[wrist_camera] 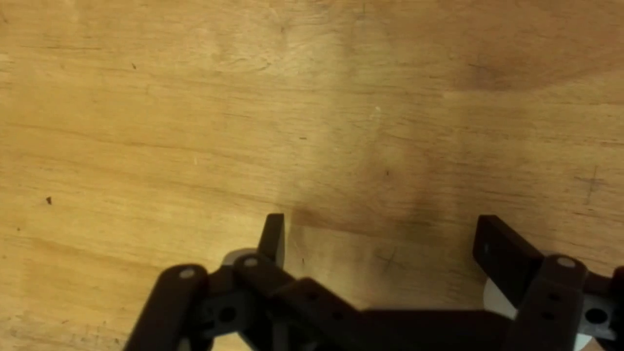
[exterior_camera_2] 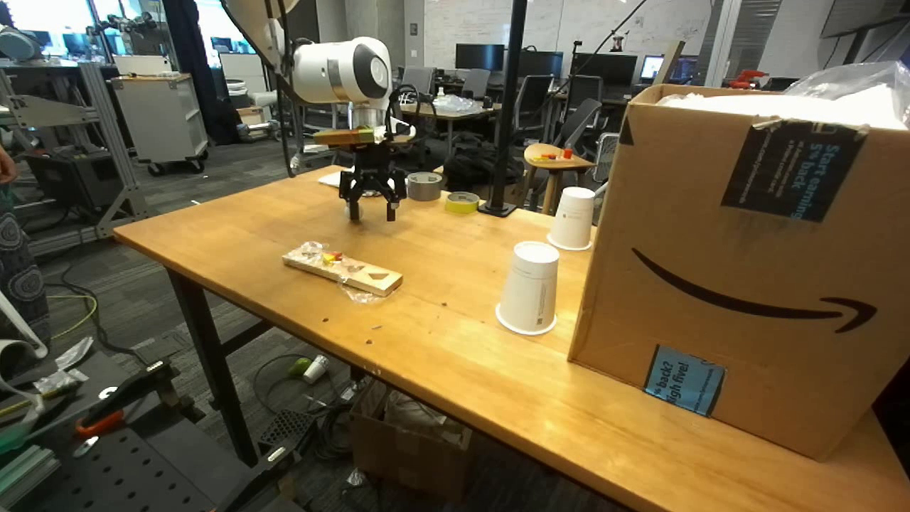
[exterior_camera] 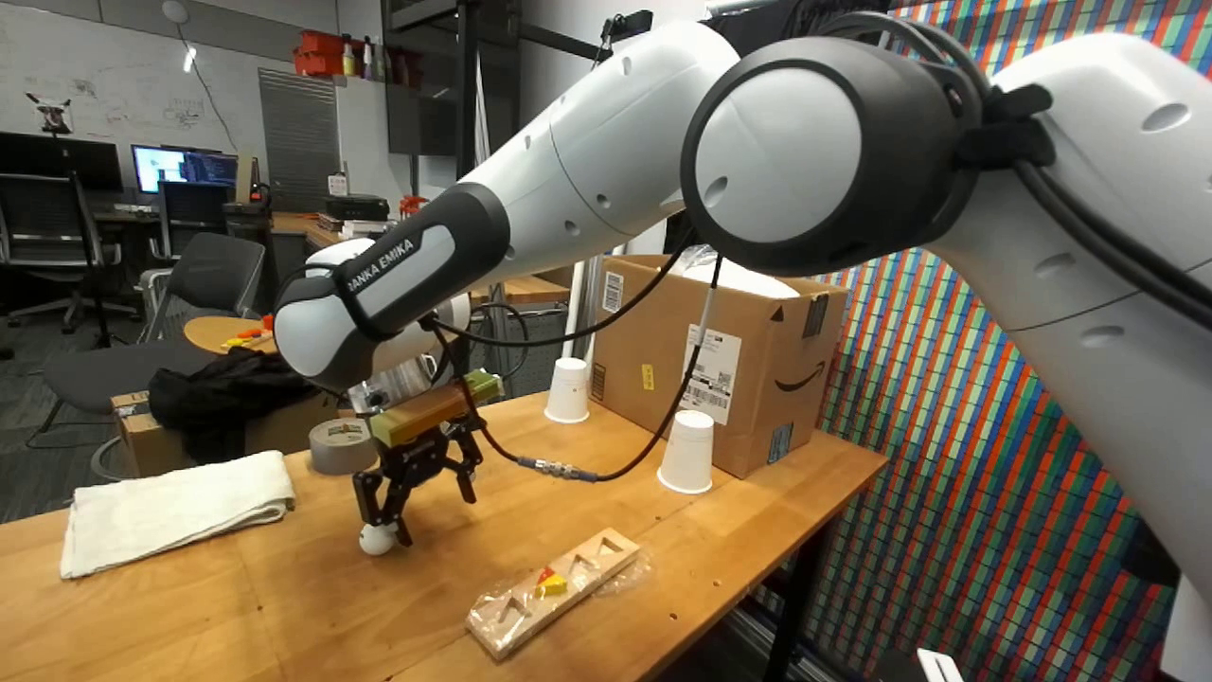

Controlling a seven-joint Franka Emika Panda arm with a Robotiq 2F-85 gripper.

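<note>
A small white ball point(exterior_camera: 377, 541) rests on the wooden table in exterior view 1, right by one fingertip of my gripper point(exterior_camera: 435, 515). The fingers stand wide apart and low over the table. In the wrist view only bare wood shows between the fingertips of the gripper. A white patch of the ball point(wrist_camera: 497, 299) peeks out under the right finger, outside the gap; the rest of it is covered. Whether finger and ball touch I cannot tell. Exterior view 2 also shows the gripper point(exterior_camera_2: 372, 216) open.
A wooden shape board point(exterior_camera: 557, 597) in plastic wrap lies toward the front. Two upturned white cups point(exterior_camera: 687, 453) point(exterior_camera: 567, 392) stand by a large cardboard box point(exterior_camera: 739, 364). A folded white towel point(exterior_camera: 176, 511) and a grey tape roll point(exterior_camera: 342, 447) occupy the left side.
</note>
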